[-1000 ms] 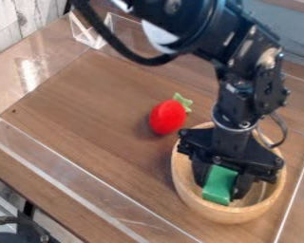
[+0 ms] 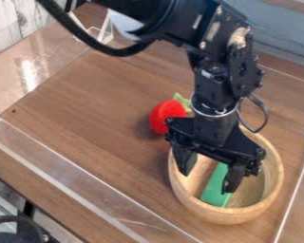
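My gripper [image 2: 212,163] hangs over a light wooden bowl [image 2: 269,197] at the lower right, its black fingers spread apart near the bowl's rim. A green block [image 2: 216,193] lies inside the bowl below the fingers, partly hidden by them; I see nothing held between the fingertips. A red tomato-like object [image 2: 163,118] with a green top sits on the wooden table just left of my wrist, partly behind it.
The table [image 2: 79,114] is clear to the left. Clear plastic edging runs along its left and front edges, with a drop beyond at the lower left. A grey-blue wall stands at the back.
My arm has moved up and to the left from deep in the bowl, and the fingers now sit higher, off the green block, which stays in the bowl.
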